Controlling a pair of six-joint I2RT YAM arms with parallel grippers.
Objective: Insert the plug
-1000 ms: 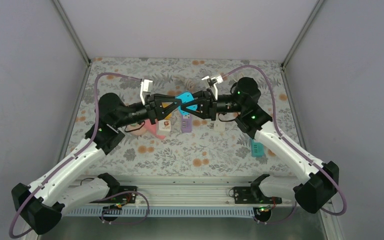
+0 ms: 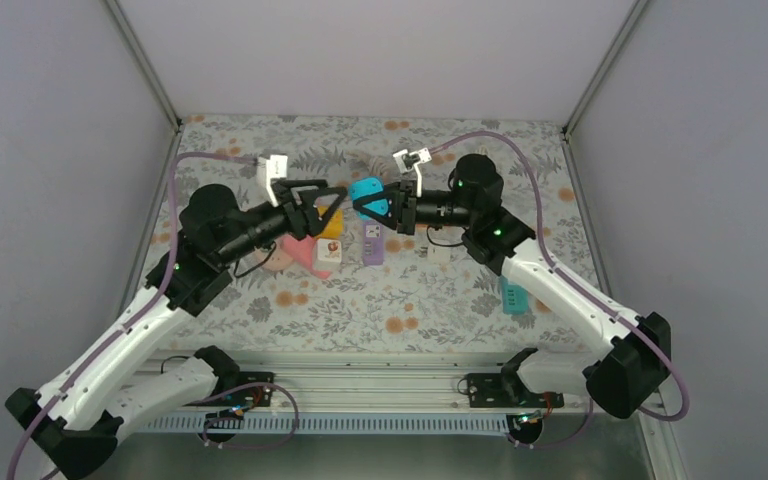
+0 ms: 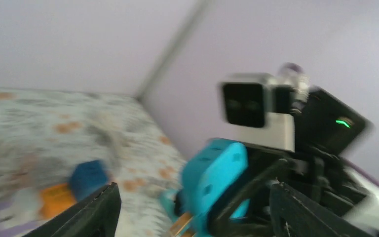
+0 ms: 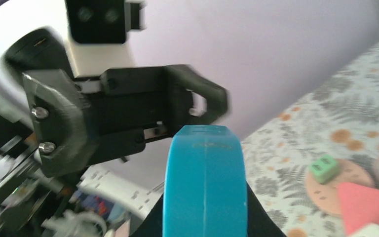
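Observation:
A blue plug-like block (image 2: 368, 194) hangs above the middle of the table, my right gripper (image 2: 380, 205) shut on it; in the right wrist view it fills the lower centre (image 4: 205, 182). My left gripper (image 2: 328, 205) is just left of it, fingers apart and nothing between them. In the left wrist view the blue block (image 3: 207, 173) is right of centre, with what looks like metal prongs (image 3: 180, 227) below it, blurred.
Below lie a purple block (image 2: 373, 247), a yellow block (image 2: 328, 226), a white tile (image 2: 329, 254) and a pink wedge (image 2: 310, 260). A teal power strip (image 2: 514, 295) sits at the right of the table.
My left gripper has backed to the left, away from the blue block, and its fingers have spread. My right gripper has shifted slightly left, still holding the block.

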